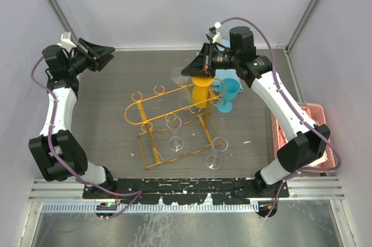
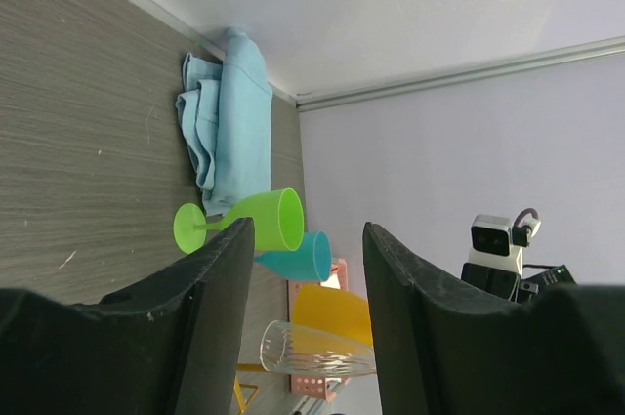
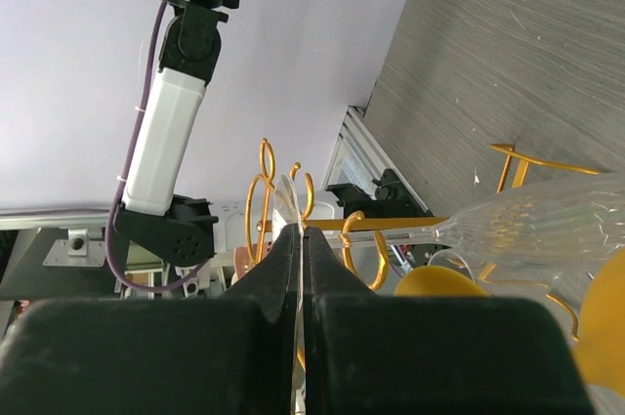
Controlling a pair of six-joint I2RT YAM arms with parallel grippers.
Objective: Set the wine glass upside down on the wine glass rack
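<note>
The yellow wine glass rack (image 1: pixel 145 122) stands in the middle of the table, with hooks (image 3: pixel 352 239) close around my right fingertips. My right gripper (image 1: pixel 189 68) is shut on a clear wine glass (image 1: pixel 179 74), whose thin edge shows between the fingertips. The held glass's clear bowl points down towards the table in the right wrist view. A yellow cup is under the right gripper. My left gripper (image 1: pixel 102 55) stands open at the upper left, away from the rack.
Cyan goblet (image 1: pixel 229 91), green goblet (image 2: pixel 269 220) and folded blue cloth (image 2: pixel 239 122) are at the right rear. More clear glasses (image 1: pixel 215 160) stand at the front. A pink basket (image 1: pixel 319 113) sits at the right edge. The table's left is clear.
</note>
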